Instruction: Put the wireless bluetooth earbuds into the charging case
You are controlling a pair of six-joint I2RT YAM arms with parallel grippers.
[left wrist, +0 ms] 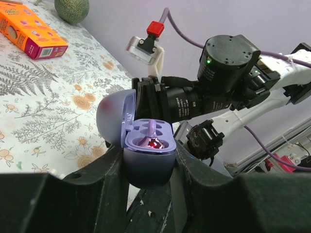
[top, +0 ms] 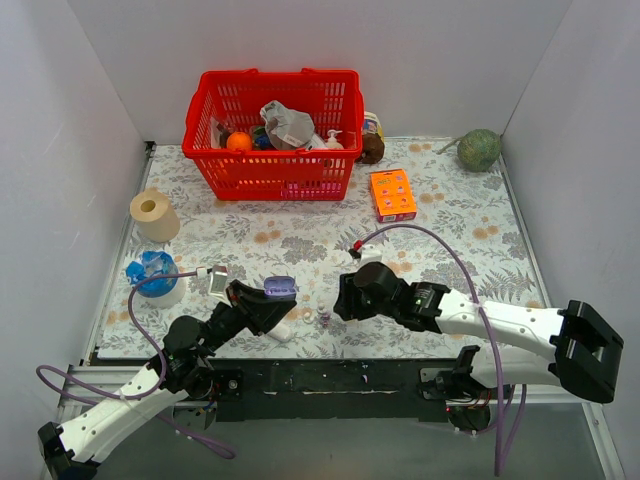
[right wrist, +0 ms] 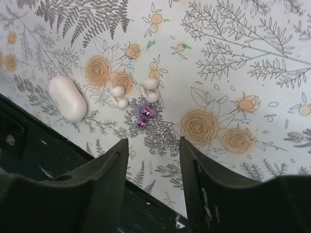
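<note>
My left gripper (top: 272,302) is shut on the purple charging case (left wrist: 149,165). Its lid (left wrist: 111,116) stands open, and a shiny magenta earbud with a lilac bridge (left wrist: 151,141) sits in the tray. A second purple earbud (right wrist: 146,115) lies on the tablecloth in the right wrist view, just beyond my right gripper's fingertips. That right gripper is open, its fingers apart with nothing between them. From above, the loose earbud (top: 325,319) shows a little left of the right gripper.
Two white earbuds (right wrist: 151,90) and a white case (right wrist: 68,98) lie close to the loose purple one. Farther back are a red basket (top: 275,192), an orange box (top: 392,194) and a paper roll (top: 154,215). Open cloth lies between.
</note>
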